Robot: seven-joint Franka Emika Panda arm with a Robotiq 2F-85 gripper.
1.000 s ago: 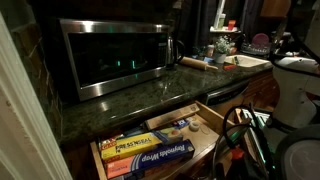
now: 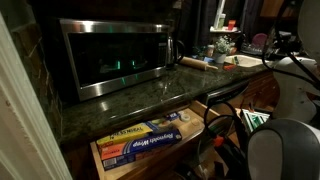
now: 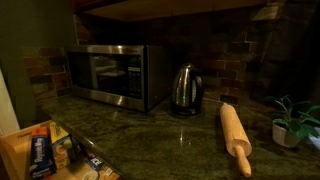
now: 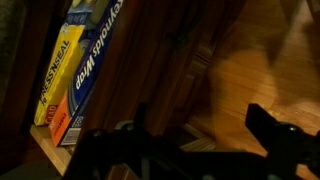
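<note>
A light-wood drawer (image 2: 189,131) stands partly out beneath the dark counter. Inside lie a yellow Press'n Seal box (image 4: 68,63) and a blue Reynolds Wrap box (image 4: 85,75), side by side; both also show in exterior view 2. My gripper is open, its dark fingers spread wide along the bottom of the wrist view with nothing seen between them. The drawer's edge and the boxes are at the left of that view, left of the fingers. In exterior view 1 the white arm (image 2: 283,150) hides the fingertips; whether they touch the drawer front cannot be told.
On the counter (image 3: 165,145) stand a microwave (image 3: 115,75), a kettle (image 3: 187,90), a rolling pin (image 3: 235,137) and a potted plant (image 3: 294,125). Dark cabinet fronts and open wooden floor (image 4: 255,75) lie below.
The drawer and its boxes have moved back toward the counter, so less of the drawer shows. The arm has shifted left in exterior view 1.
</note>
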